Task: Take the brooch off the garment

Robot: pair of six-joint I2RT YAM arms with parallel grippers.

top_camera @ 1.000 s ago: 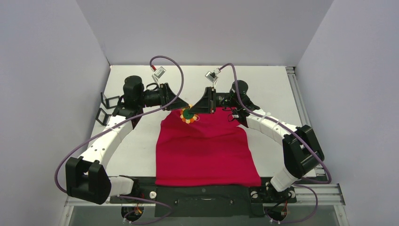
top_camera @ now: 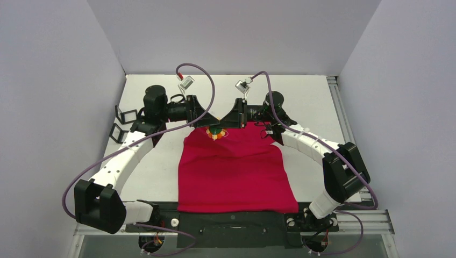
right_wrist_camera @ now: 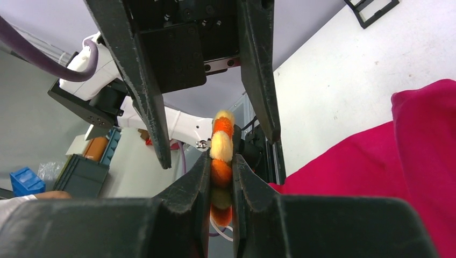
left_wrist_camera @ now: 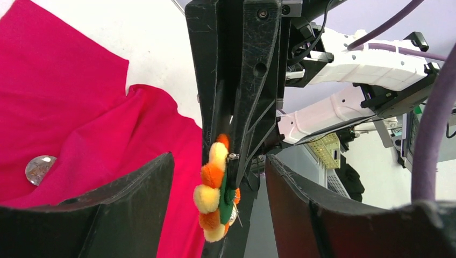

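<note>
The brooch, a flower of orange and yellow pompoms on green backing, is held above the red garment in the fingers of my right gripper, which is shut on its edge. In the left wrist view a small metal fitting shows on the back of the brooch. My left gripper stands open, close to the brooch, with its fingers on either side. In the top view the tips of both grippers nearly meet over the upper part of the garment.
Black frames lie at the table's left. The white table is bare around the garment. A round clear object shows on the red cloth in the left wrist view. Walls stand on both sides.
My left gripper has moved slightly right, closer to the right gripper and over the brooch. The right gripper and garment look the same.
</note>
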